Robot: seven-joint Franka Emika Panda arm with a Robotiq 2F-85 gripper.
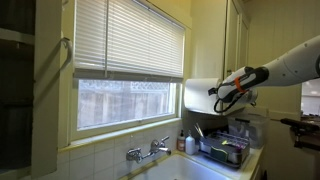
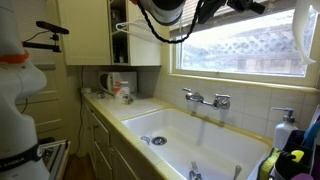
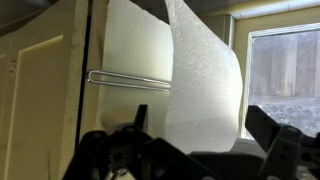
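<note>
White paper towel [image 3: 203, 85] hangs in the wrist view, with a loose-looking curved sheet in front of the pale cabinet side. My gripper is open, one dark finger to the left of the sheet and the other to its right. The paper lies across the gap as seen from the wrist; whether either finger touches it I cannot tell. In the first exterior view the white towel [image 1: 199, 96] hangs on the side of the wall cabinet, with the gripper [image 1: 213, 98] close against its right side. The gripper's tips are hard to make out there.
A metal bar [image 3: 130, 79] is fixed across the cabinet side. Below the towel stand a dish rack [image 1: 225, 149] and soap bottles [image 1: 190, 144]. The white sink [image 2: 190, 145] lies beneath the window, and the counter [image 2: 120, 107] beyond it has bare room.
</note>
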